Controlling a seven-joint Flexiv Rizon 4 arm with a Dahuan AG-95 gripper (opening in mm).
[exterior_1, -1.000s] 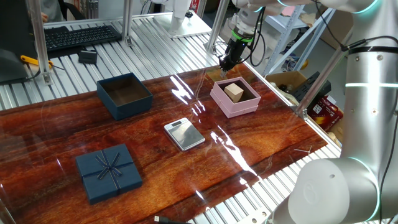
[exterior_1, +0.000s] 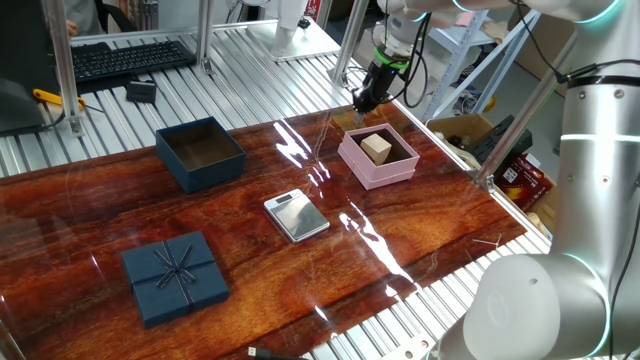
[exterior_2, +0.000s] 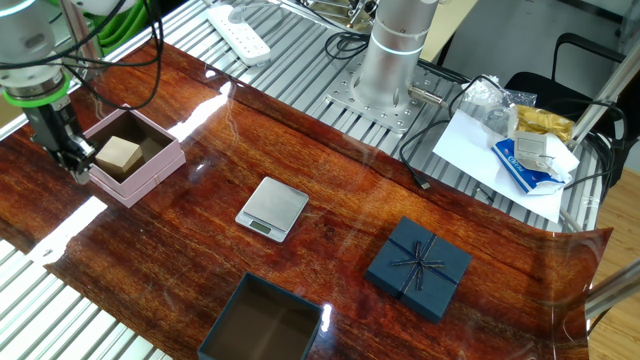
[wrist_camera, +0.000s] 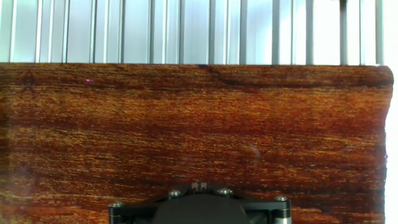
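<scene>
My gripper (exterior_2: 80, 172) hangs at the edge of the brown tabletop, just beyond the pink box in exterior view 1. That view shows the gripper (exterior_1: 361, 112) small and dark, its fingertips hard to make out. A pale wooden block (exterior_1: 376, 149) sits inside the open pink box (exterior_1: 378, 178), towards one side; exterior view 2 shows the block (exterior_2: 119, 155) there too. Only the dark gripper body shows at the bottom of the wrist view, over bare wood-grain surface (wrist_camera: 199, 130), with no object in sight. Whether the fingers are apart cannot be seen.
An open, empty dark blue box (exterior_1: 201, 160) stands at the far left. A silver scale (exterior_1: 296, 215) lies mid-table, and a blue lid with a bow (exterior_1: 175, 278) is nearer the front. Between them the tabletop is bare. Metal posts (exterior_1: 520, 135) rise at the sides.
The arm has shifted slightly to the right in exterior view 1. The block, boxes, lid and scale have stayed put.
</scene>
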